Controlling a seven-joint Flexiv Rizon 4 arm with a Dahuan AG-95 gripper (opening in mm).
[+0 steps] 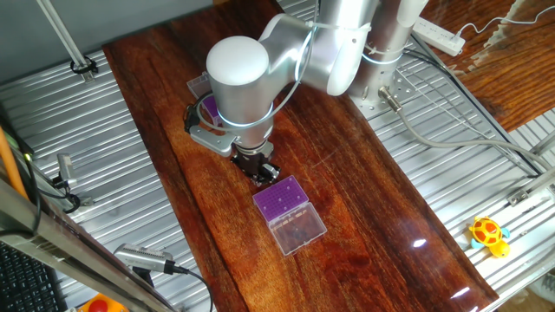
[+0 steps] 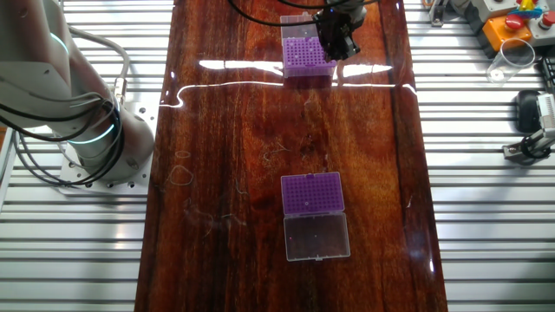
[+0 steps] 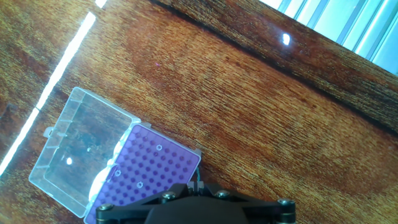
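Beside an open clear box with a purple, hole-patterned rack [image 1: 280, 198], my gripper [image 1: 261, 181] hangs low over the table. In the wrist view the gripper has its fingertips together at the corner of the purple rack [image 3: 149, 163]. A thin grey sliver shows just ahead of the tips; whether they hold it I cannot tell. A few pale rings sit in the rack's holes. The clear lid [image 3: 84, 146] lies folded open. From the opposite side, the gripper [image 2: 344, 52] appears at the right edge of this box's purple rack [image 2: 305, 57].
A second open box with a purple rack [image 2: 312, 192] and clear lid [image 2: 317, 237] lies farther along the wooden table [image 2: 234, 260]; the arm partly covers it in exterior view 1. Bare wood separates the boxes. A toy turtle [image 1: 488, 232] sits off the table.
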